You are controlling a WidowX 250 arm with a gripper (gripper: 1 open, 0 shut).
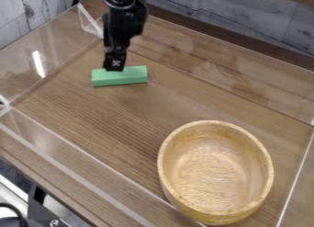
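Note:
A small green rectangular block (128,77) lies on the wooden tabletop in the upper left area. My black gripper (128,62) hangs just above it, its fingers apart and pointing down, with the tips close over the block's left part. Whether the tips touch the block I cannot tell.
A large beige round bowl (216,168) sits at the lower right. The wooden table (86,130) is otherwise clear around the block. Walls edge the table at the back and upper left, and dark cables lie off its lower left edge.

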